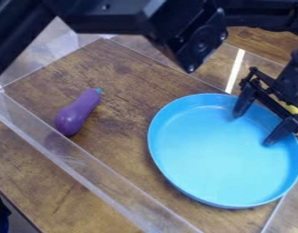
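A purple toy eggplant [78,112] lies on the wooden floor of the workspace, left of centre, with its green stem toward the upper right. A blue round plate [212,168] sits at the right. My black gripper [257,122] reaches in from the upper right over the plate's back right part, its two fingers spread apart and pointing down into the plate, with nothing seen between them.
Clear plastic walls [78,173] border the wooden area on the left and front. The dark arm spans the top of the view. The floor between the eggplant and the plate is bare.
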